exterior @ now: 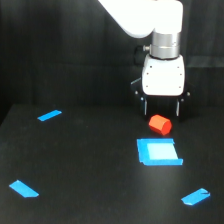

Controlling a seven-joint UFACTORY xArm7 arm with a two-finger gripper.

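Note:
A red block [160, 125] lies on the dark table, just behind a white square edged with blue tape [146, 150]. My gripper [163, 106] points down at the block from above and behind in this view. Its two dark fingers are spread wide, with the left fingertip [144, 104] on one side and the other on the right. Nothing shows gripped between them. How high the fingertips are over the table is hard to tell.
Strips of blue tape mark the table: one at the back left [49, 115], another at the front left [23, 188], a third at the front right [196, 197]. The left and middle are bare. A dark curtain [60, 50] hangs behind.

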